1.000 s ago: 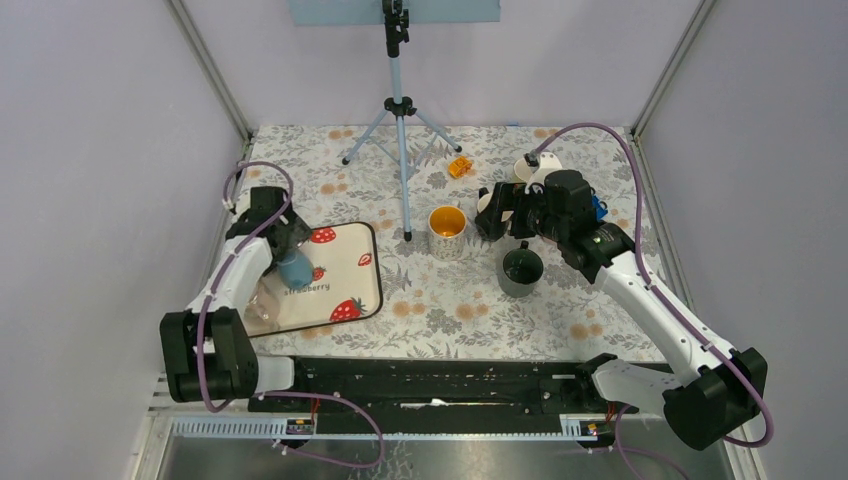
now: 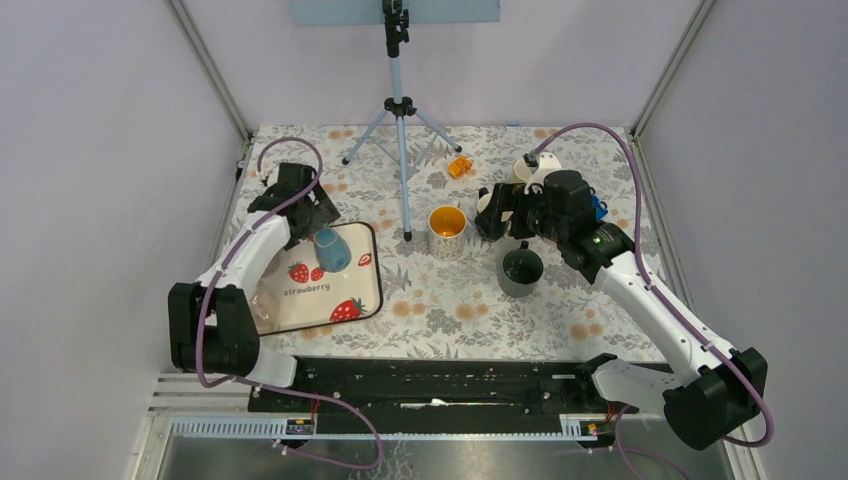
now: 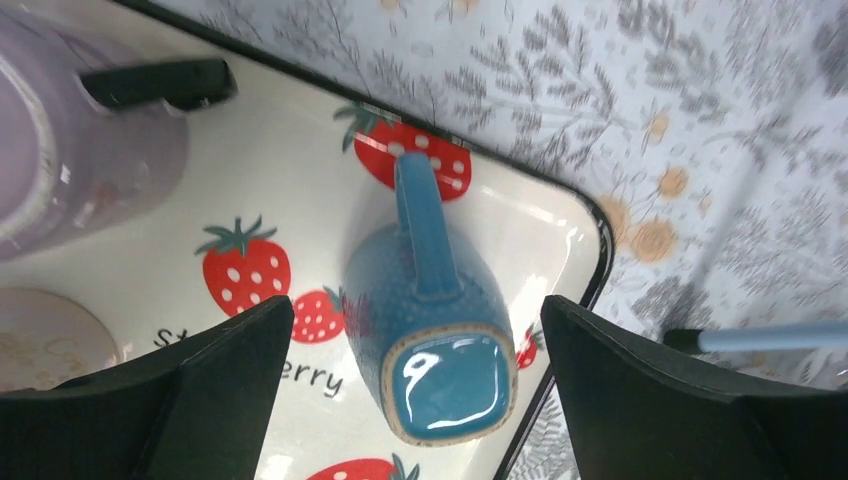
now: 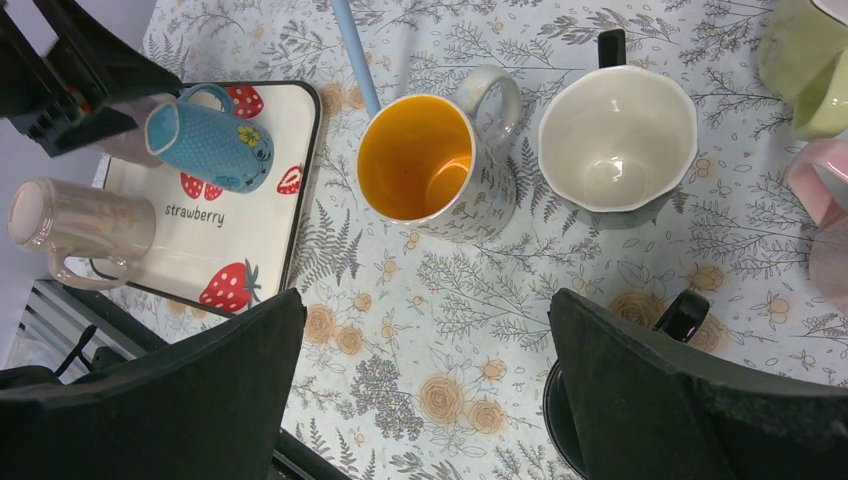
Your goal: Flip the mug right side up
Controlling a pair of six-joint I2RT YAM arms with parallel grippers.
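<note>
A light-blue mug lies on its side on the strawberry tray, handle upward in the left wrist view. My left gripper hangs open above it, nothing between its fingers. A lilac mug and a pinkish clear mug lie on the same tray. My right gripper stands open over the mugs on the table's right, holding nothing.
An orange-lined mug, a dark grey mug and several others crowd the centre-right. A tripod stands at the back. The table's front centre is clear.
The blue mug has shifted right on the tray since a second ago. My left arm moved right and toward the back. My right arm is unchanged.
</note>
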